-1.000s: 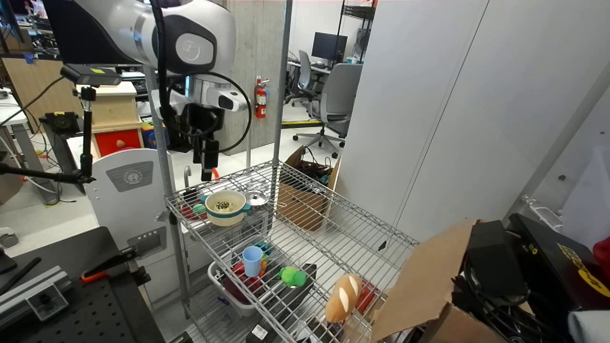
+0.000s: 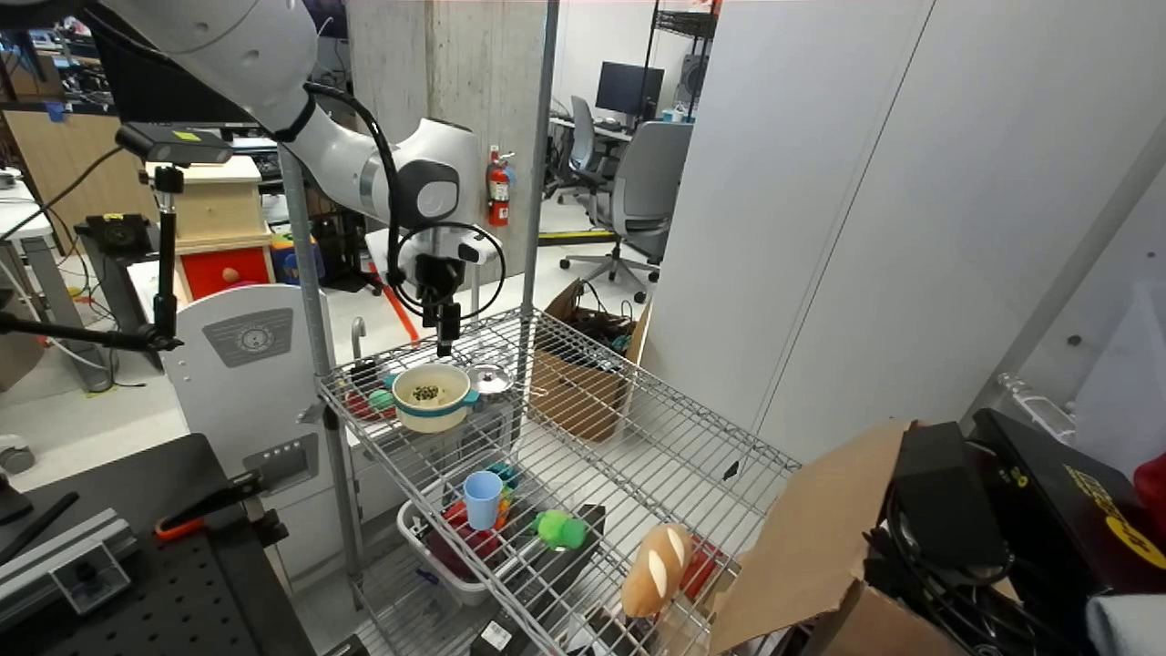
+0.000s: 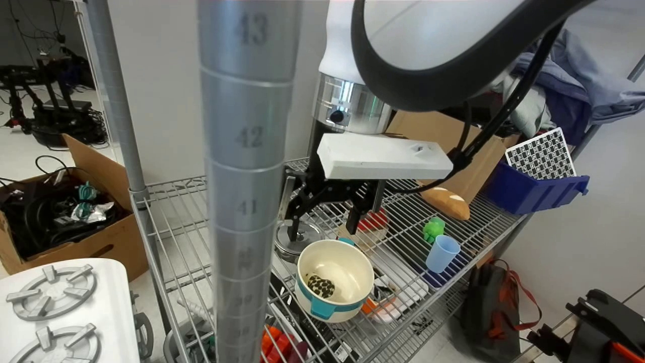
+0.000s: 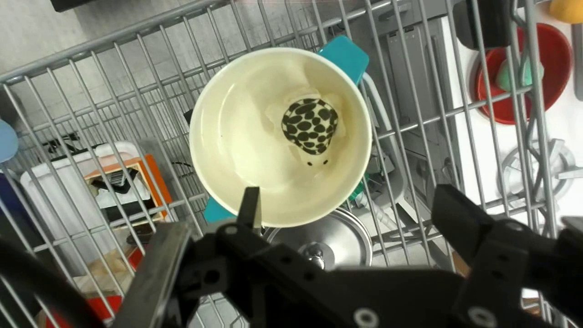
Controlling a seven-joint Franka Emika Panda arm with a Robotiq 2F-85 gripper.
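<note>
My gripper stands open above the wire shelf, its two fingers wide apart with nothing between them. Below it is a cream pot (image 4: 235,136) with teal handles. Inside the pot lies a small pale toy (image 4: 310,125) with a black-spotted back. A silver lid (image 4: 341,240) with a knob rests on the shelf beside the pot, and in the wrist view it lies partly behind the pot's rim and my gripper. In exterior view 2 the fingers hang over the lid and the pot's far side, apart from both.
On the wire shelf (image 2: 667,459) are a blue cup (image 2: 482,499), a green toy (image 2: 560,529) and a bread loaf (image 2: 657,569). A metal post (image 3: 245,181) rises at the shelf's corner. A cardboard box (image 2: 809,547) stands at the far end. Room is clear along the shelf's middle.
My arm has moved right and a little away in exterior view 1, bringing the gripper nearer the pot and lid. The objects on the shelf have stayed put.
</note>
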